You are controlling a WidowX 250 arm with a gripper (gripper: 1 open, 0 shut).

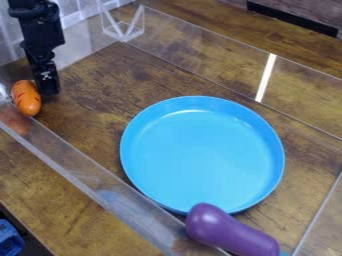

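My black gripper (43, 78) is at the far left, pointing down with its fingertips low beside an orange toy carrot (26, 98), which lies against the clear side wall. Whether anything is between the fingers is hard to see. A large light blue plate (201, 152) rests on the wooden floor at the centre right.
A purple eggplant toy (230, 230) lies at the near right by the clear wall (100, 185). A blue object (7, 238) shows at the lower left corner. The floor between gripper and plate is clear.
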